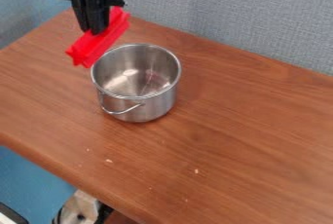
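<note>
My gripper [93, 25] is at the upper left, shut on a long red block [92, 45] with ridged sides, held tilted in the air just above and behind the left rim of a steel pot [136, 92]. The pot stands upright on the wooden table, its handle toward the front left, and looks empty inside as far as visible.
The wooden table [240, 145] is clear to the right and front. Grey textured walls stand behind it. The table's edge runs along the lower left, with blue floor beyond.
</note>
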